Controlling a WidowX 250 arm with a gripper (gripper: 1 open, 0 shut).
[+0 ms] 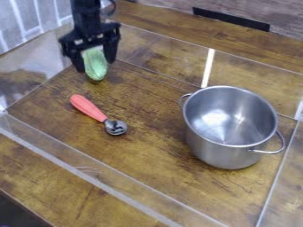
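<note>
My gripper (90,50) is at the back left, its dark fingers open and spread around the upper part of a pale green oblong object (96,68) lying on the wooden table. Whether the fingers touch it I cannot tell. A red-handled utensil (90,108) with a metal head lies nearer the front, below the green object.
A large steel pot (231,127) with side handles stands on the right. The front and centre of the table (130,177) are clear. A clear plastic border runs along the left side.
</note>
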